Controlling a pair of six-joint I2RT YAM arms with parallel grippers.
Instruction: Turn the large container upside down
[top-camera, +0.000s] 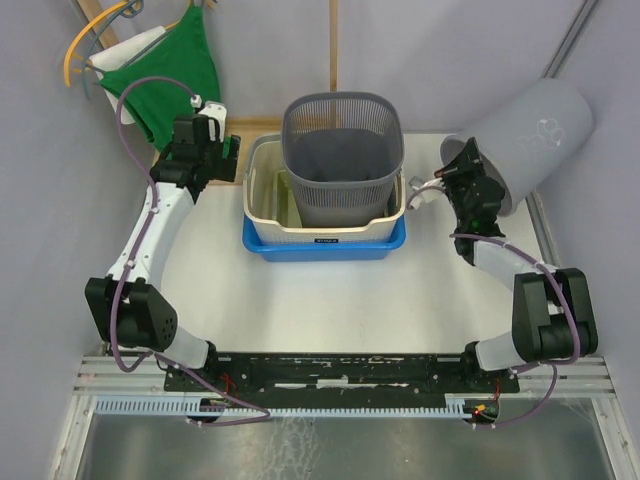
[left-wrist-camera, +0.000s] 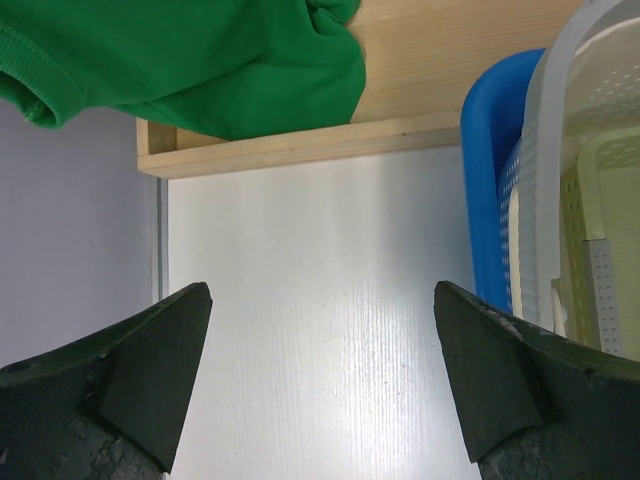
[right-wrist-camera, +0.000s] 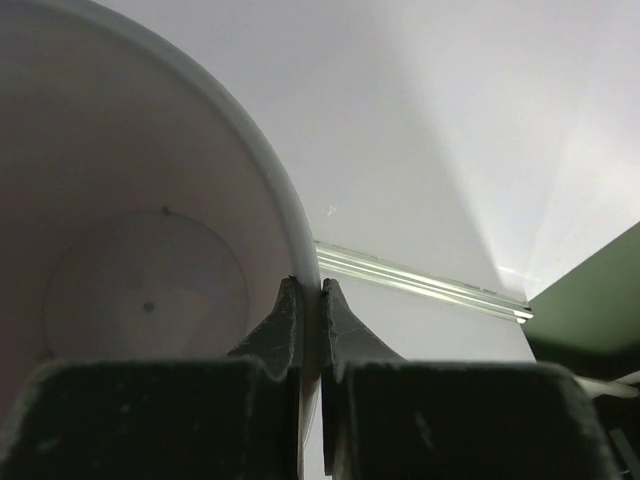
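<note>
A large pale grey container (top-camera: 545, 130) lies tipped on its side at the back right, its mouth towards the table's middle and its closed end up by the right wall. My right gripper (top-camera: 465, 160) is shut on the near rim of that mouth. In the right wrist view the container's rim (right-wrist-camera: 285, 195) runs between the fingers, one inside and one outside, with the round bottom visible within. On the left side, my left gripper (top-camera: 228, 158) stands open over the table, left of the baskets. Its two dark fingers (left-wrist-camera: 120, 375) are wide apart with nothing between them.
Stacked mid-table are a blue tub (top-camera: 325, 253), a cream basket (top-camera: 262, 215) and a grey basket (top-camera: 340, 165). Green cloth (top-camera: 185, 75) hangs at the back left. The table front (top-camera: 330, 310) is clear.
</note>
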